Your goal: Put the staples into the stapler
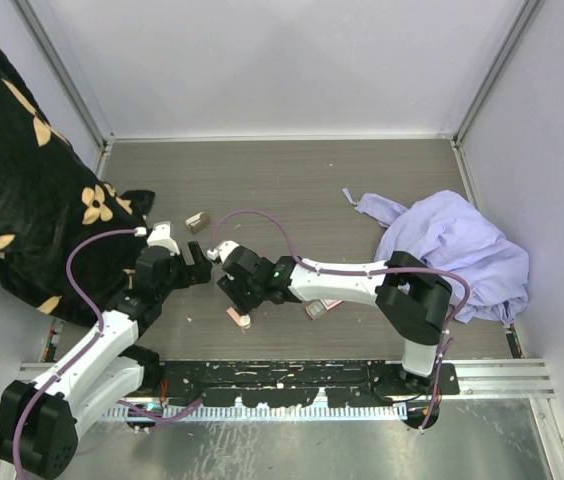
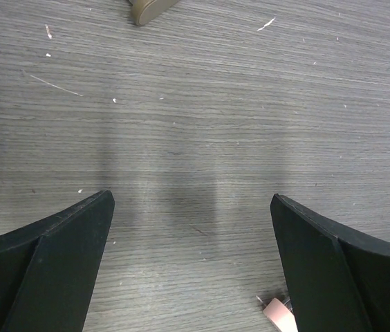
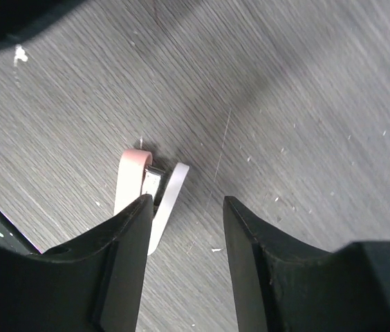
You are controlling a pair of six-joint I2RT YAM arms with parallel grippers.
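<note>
A small pink-and-white stapler [image 1: 235,316] lies on the table just in front of my right gripper [image 1: 235,299]. In the right wrist view, the stapler's pink arm [image 3: 131,178] and white arm [image 3: 169,200] stand spread apart, with a metal piece [image 3: 152,181] between them. My right gripper is part open above the table, its left finger [image 3: 122,256] covering some of the stapler; it grips nothing. My left gripper stands open and empty, and the stapler's pink end [image 2: 280,315] peeks out beside its right finger. I cannot make out loose staples.
A small tan block [image 1: 197,221] lies beyond my left gripper. A small pale box [image 1: 323,308] sits under the right forearm. Lavender cloth [image 1: 457,255] is heaped at the right, a black floral blanket [image 1: 42,180] at the left. The back middle of the table is clear.
</note>
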